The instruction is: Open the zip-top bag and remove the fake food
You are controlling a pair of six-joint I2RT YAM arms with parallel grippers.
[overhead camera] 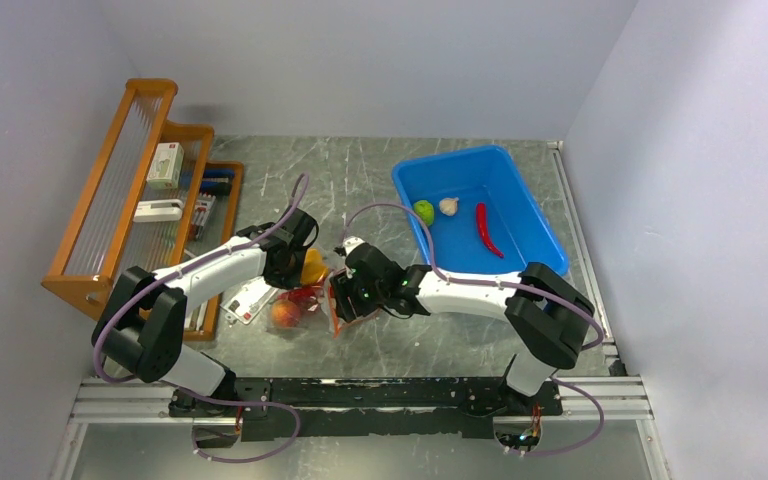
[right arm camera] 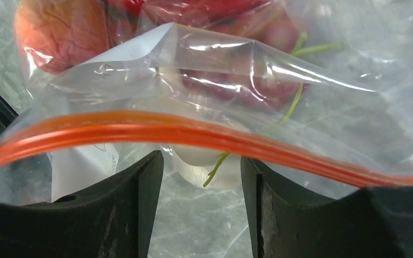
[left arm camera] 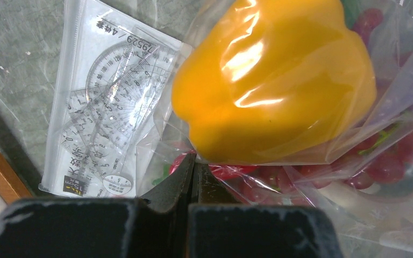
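Note:
The clear zip top bag (right arm camera: 349, 123) lies on the counter with its orange zip edge (right arm camera: 193, 133) crossing in front of my right gripper. That gripper is open; a white round food (right arm camera: 209, 172) and a green grape stem (right arm camera: 215, 169) show beyond its fingertips. My left gripper is shut on the bag's plastic. Right by it, inside the bag, bulges a yellow pepper (left arm camera: 279, 80). Red grapes (left arm camera: 392, 161) and a red pepper (left arm camera: 228, 171) lie inside too. In the top view the peach (overhead camera: 285, 313) is in the bag's left part.
At the right stands a blue bin (overhead camera: 445, 250) holding a small round green food (overhead camera: 424, 212), garlic (overhead camera: 448, 206) and a red chili (overhead camera: 488, 232). A ruler pouch (left arm camera: 113, 102) lies beside the bag. A wooden shelf (overhead camera: 165, 130) stands on the left.

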